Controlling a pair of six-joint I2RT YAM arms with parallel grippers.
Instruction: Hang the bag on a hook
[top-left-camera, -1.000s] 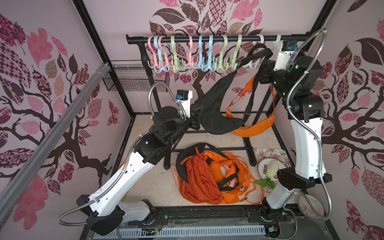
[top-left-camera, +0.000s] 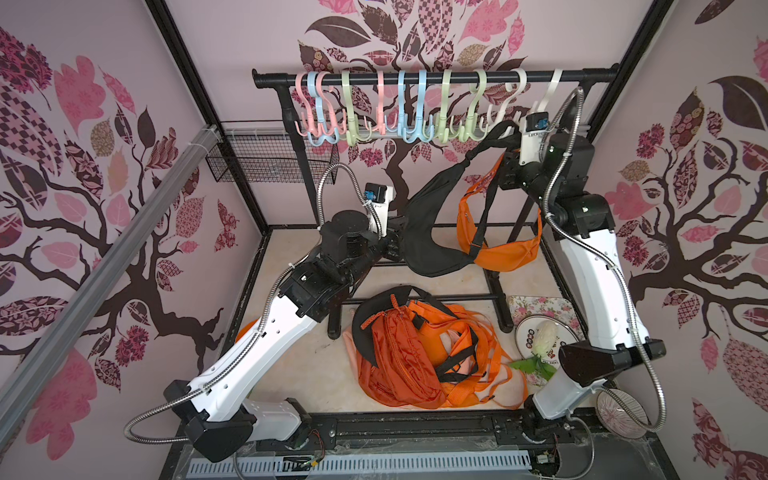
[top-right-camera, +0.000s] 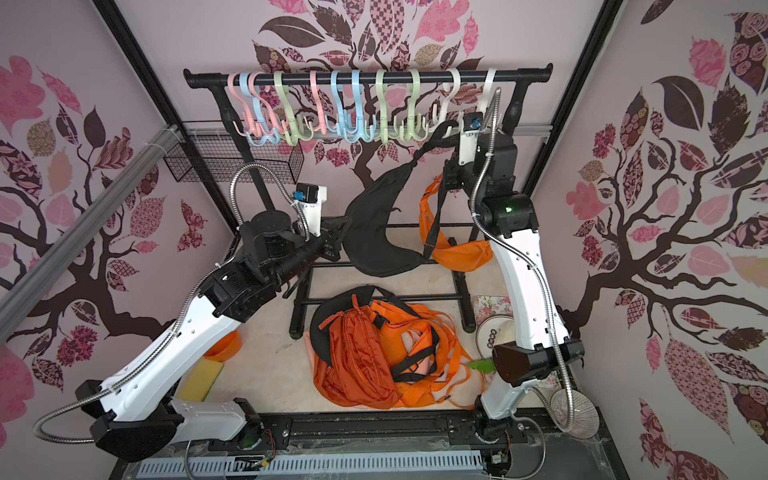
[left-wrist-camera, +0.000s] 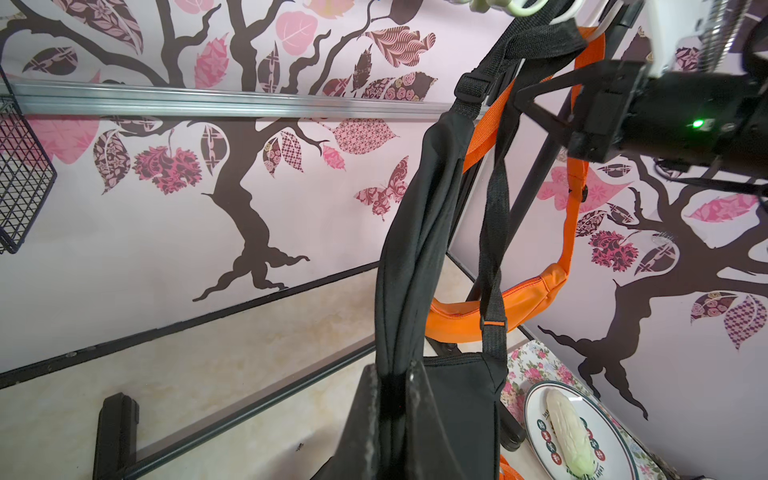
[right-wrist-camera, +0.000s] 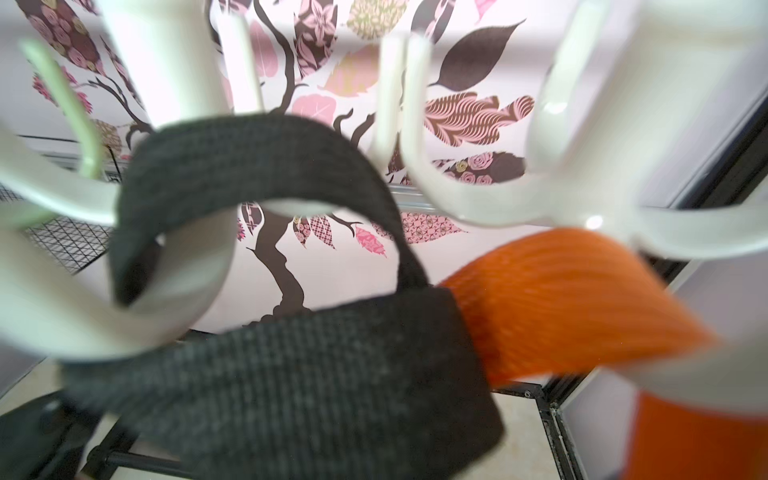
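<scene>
A black bag (top-left-camera: 436, 228) hangs stretched between my arms below the rail. In the left wrist view my left gripper is shut on its gathered black fabric (left-wrist-camera: 408, 264). My right gripper is shut near the upper strap, its fingertips against the webbing. Across the right wrist view, the wide black strap (right-wrist-camera: 296, 400) hides the fingers. A loop of strap (right-wrist-camera: 264, 152) crosses the stem of a white hook (right-wrist-camera: 168, 64) and drops around its prong; whether it rests in the hook cannot be told.
An orange bag (top-left-camera: 512, 254) hangs at the right, its strap (right-wrist-camera: 576, 304) over another white hook (right-wrist-camera: 576, 192). Several coloured hooks line the black rail (top-left-camera: 360, 78). Orange and black bags (top-left-camera: 404, 352) lie heaped below; a plate (top-left-camera: 524, 332) sits to their right.
My right gripper has moved left and slightly down towards the white hooks, lowering the raised strap loop. The left gripper has shifted slightly right.
</scene>
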